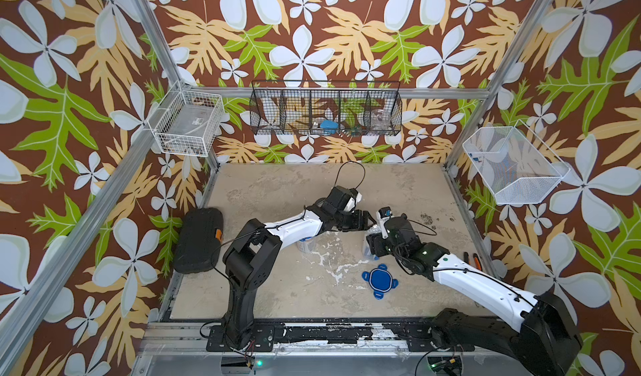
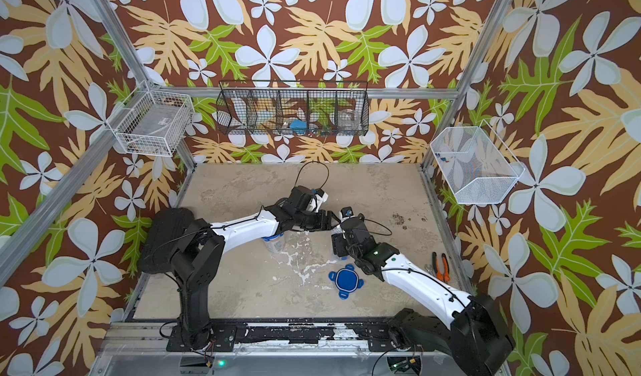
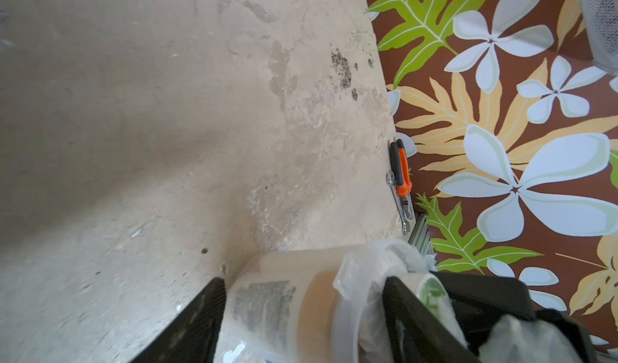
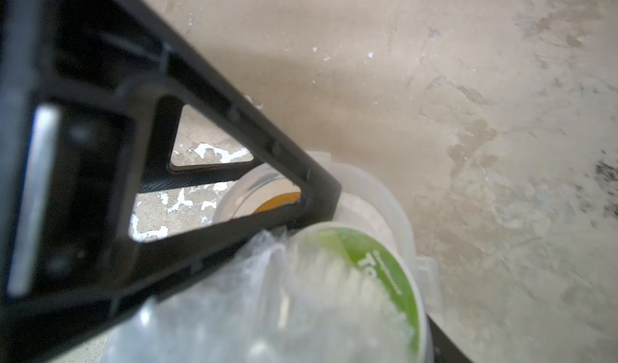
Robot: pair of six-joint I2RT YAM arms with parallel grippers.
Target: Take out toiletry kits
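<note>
A clear plastic tub, with an orange-brown band inside, stands on the table below my hands; its round rim (image 4: 392, 211) shows in the right wrist view. At its mouth is a white roll-like toiletry kit with a green-printed end (image 4: 379, 266) and crinkled clear wrap. My right gripper (image 1: 376, 237) is shut on this kit. One black finger (image 4: 315, 192) of my left gripper crosses the tub's opening; my right gripper's own fingers barely show. My left gripper is open, its fingers on either side of the tub's wall in view; contact cannot be made out. A blue lid (image 1: 380, 280) lies in front.
A second tub with a blue lid (image 2: 273, 241) stands under the left forearm. Orange-handled pliers (image 2: 440, 267) lie by the right edge, and a black case (image 1: 198, 240) at the left. Baskets hang on the walls. The table's back is clear.
</note>
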